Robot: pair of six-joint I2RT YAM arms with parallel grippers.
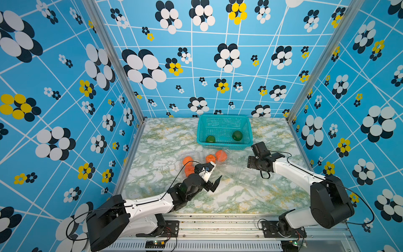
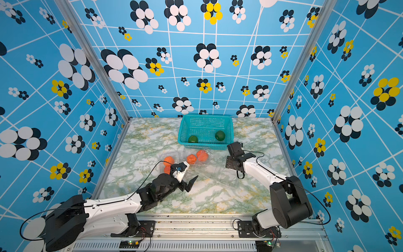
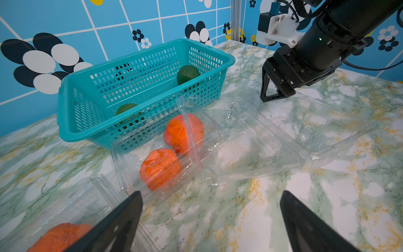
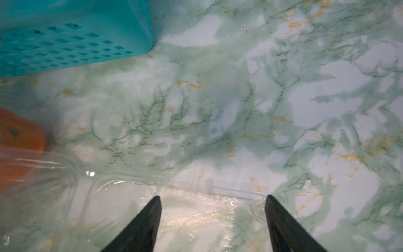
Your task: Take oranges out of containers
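Two oranges, one nearer (image 3: pixel 160 168) and one farther (image 3: pixel 183 132), sit in a clear hinged container (image 3: pixel 251 142) in front of the basket. Another clear container (image 3: pixel 79 201) on the left holds more oranges (image 1: pixel 187 160), partly hidden by my left arm. My left gripper is open over bare table, in front of the containers. Above the empty right-hand part of the clear plastic hangs my right gripper, its fingers apart and nothing between them.
A teal basket (image 1: pixel 224 145) stands at the back with two dark green fruits, a left one (image 1: pixel 210 139) and a right one (image 1: pixel 237 135), inside. The marbled table (image 1: pixel 268 197) is clear at the front right.
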